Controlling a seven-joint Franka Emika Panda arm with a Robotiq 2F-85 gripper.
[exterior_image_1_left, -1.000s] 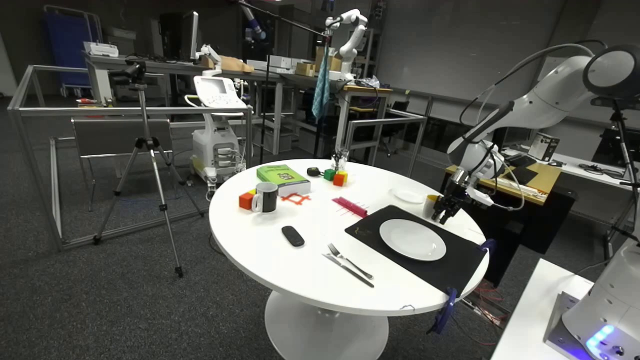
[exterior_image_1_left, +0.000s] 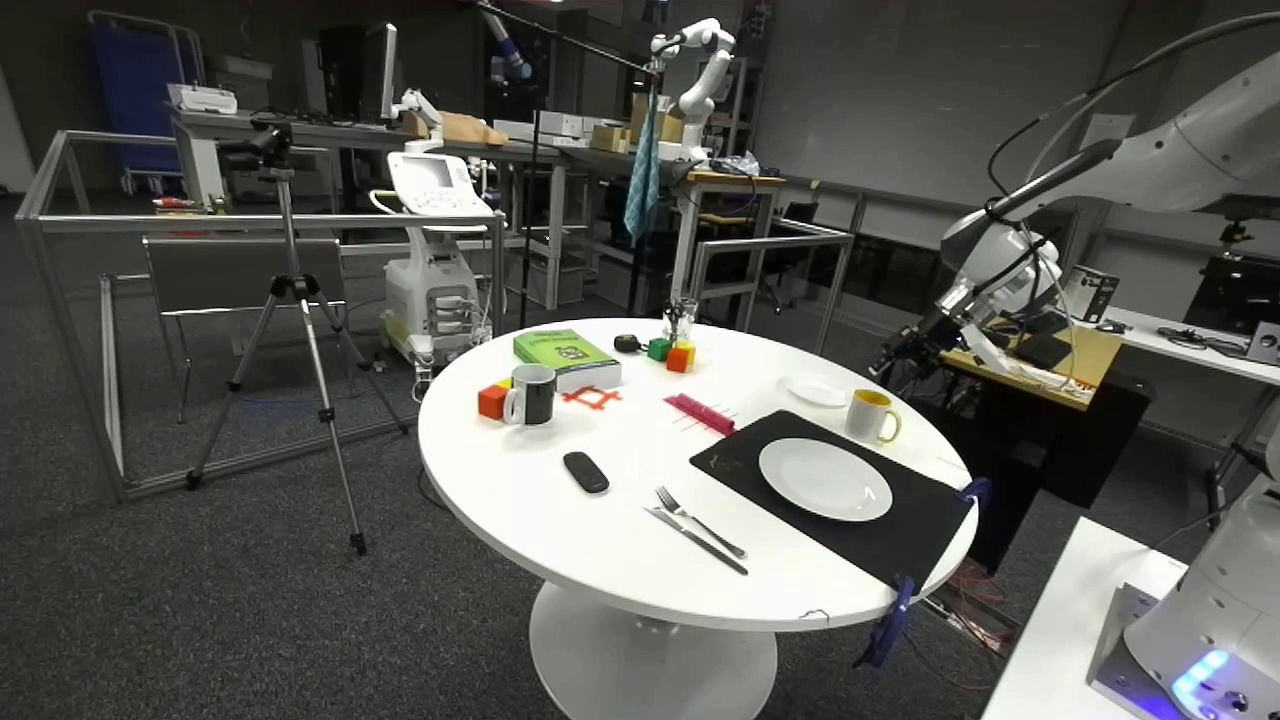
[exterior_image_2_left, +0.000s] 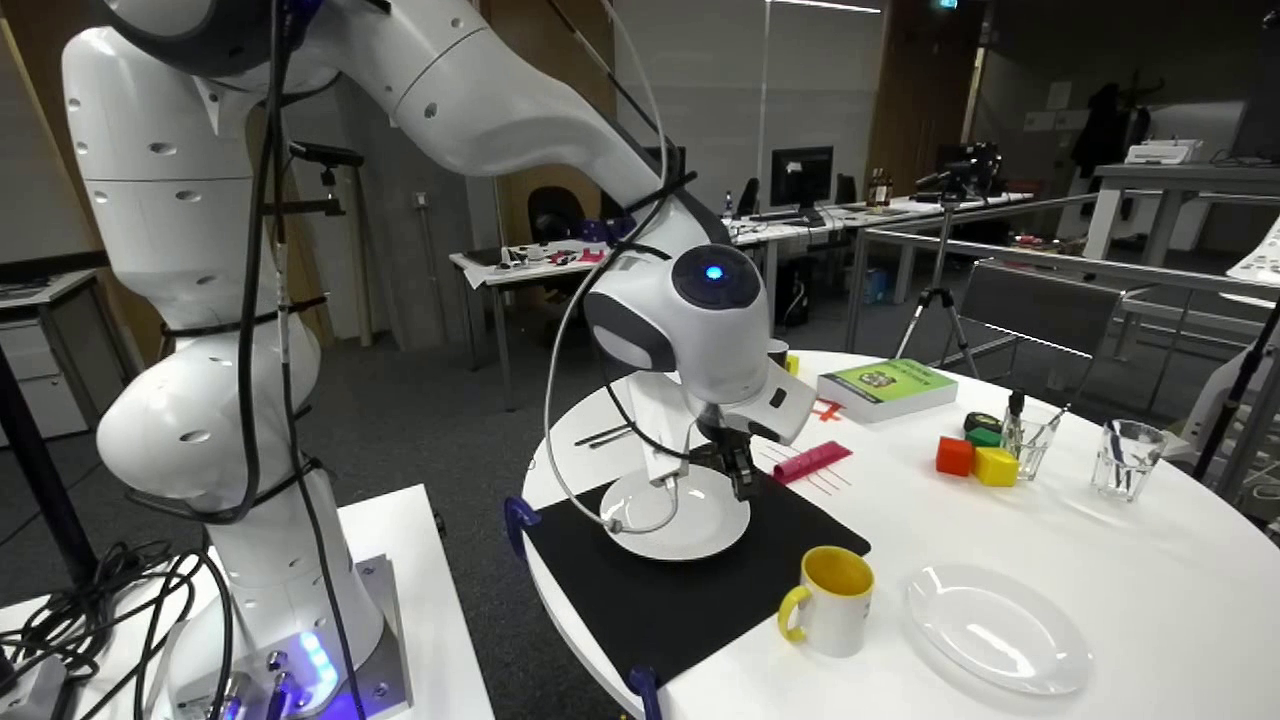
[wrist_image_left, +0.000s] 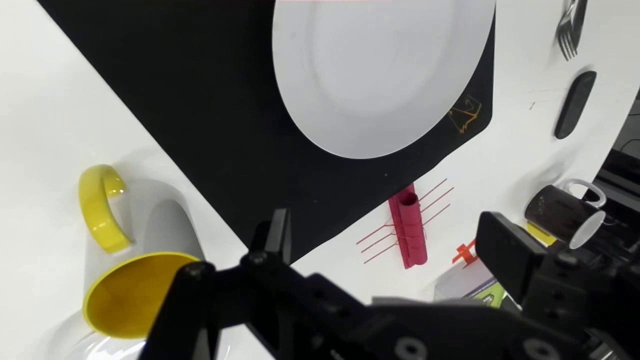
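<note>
My gripper is open, its fingers wide apart with nothing held between them. In the first exterior view it hangs in the air above the table's right side, higher than the white mug with yellow inside and handle (exterior_image_1_left: 872, 415). That mug (exterior_image_2_left: 831, 600) stands upright beside the black mat; the wrist view shows the mug (wrist_image_left: 135, 294) at lower left, outside the fingers and partly covered by the gripper. On the black mat (exterior_image_2_left: 576, 594) lies a white plate (exterior_image_1_left: 825, 479). A second white plate (exterior_image_2_left: 998, 628) rests past the mug.
A black mug (exterior_image_1_left: 529, 396), a green book (exterior_image_1_left: 567, 356) and a dark remote-like object (exterior_image_1_left: 585, 472) sit across the table. Nearer the mat are a fork (exterior_image_1_left: 699, 522), a knife (exterior_image_1_left: 696, 540) and a pink piece (exterior_image_2_left: 812, 462). Coloured blocks (exterior_image_2_left: 954, 456) and glasses (exterior_image_2_left: 1126, 460) stand further off.
The gripper has risen and drawn back from the mug, where it was low beside it a second ago. The yellow-handled mug stands in about the same spot and is now uncovered.
</note>
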